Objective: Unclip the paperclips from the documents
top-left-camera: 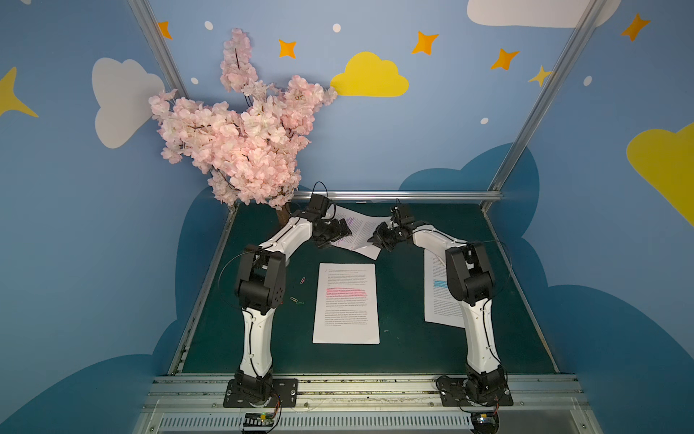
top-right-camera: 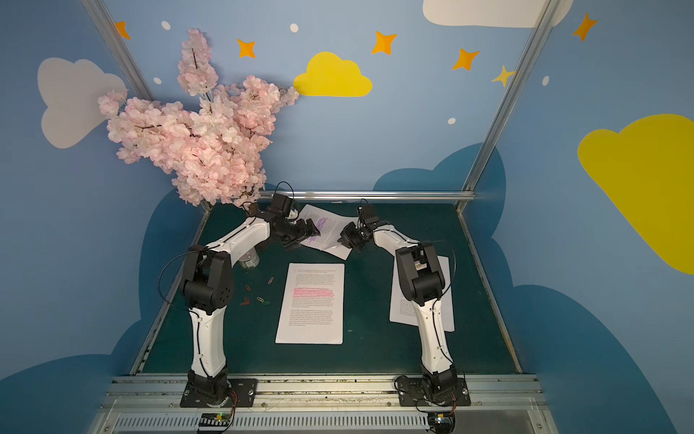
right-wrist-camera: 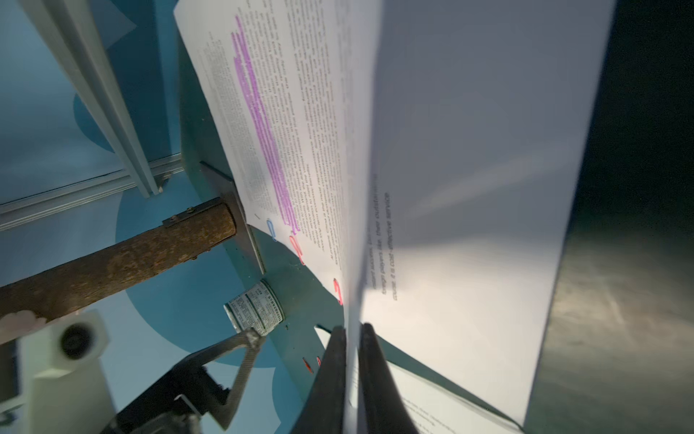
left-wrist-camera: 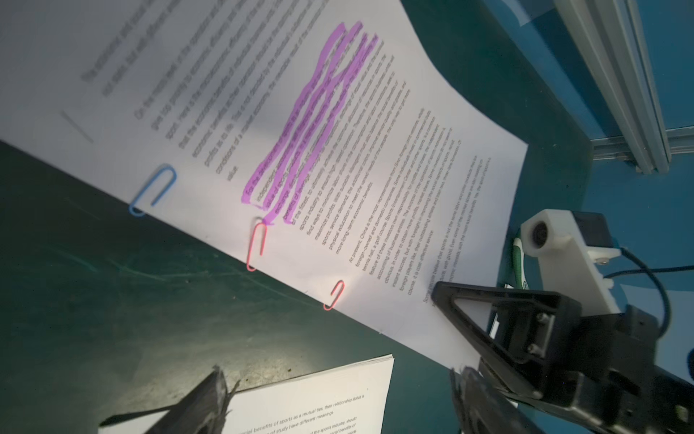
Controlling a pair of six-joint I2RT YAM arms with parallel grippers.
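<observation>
The purple-highlighted document [left-wrist-camera: 433, 188] lies at the back, its right side bent and lifted. My right gripper is shut on the paper's edge there. Three paperclips sit along its front edge: a blue clip [left-wrist-camera: 153, 189], a red clip [left-wrist-camera: 256, 244] and a smaller red clip [left-wrist-camera: 334, 295]. My left gripper stands open above the table beside that edge, nothing between its fingers. Loose clips [top-right-camera: 260, 299] lie on the table at the left. The pink-highlighted document [top-left-camera: 346, 311] lies flat in the middle.
A blue-highlighted document [top-left-camera: 441, 303] lies at the right, partly under my right arm. A can [right-wrist-camera: 256, 307] and the tree's trunk [right-wrist-camera: 123, 260] stand at the back left. The front of the table [top-left-camera: 405, 361] is mostly bare.
</observation>
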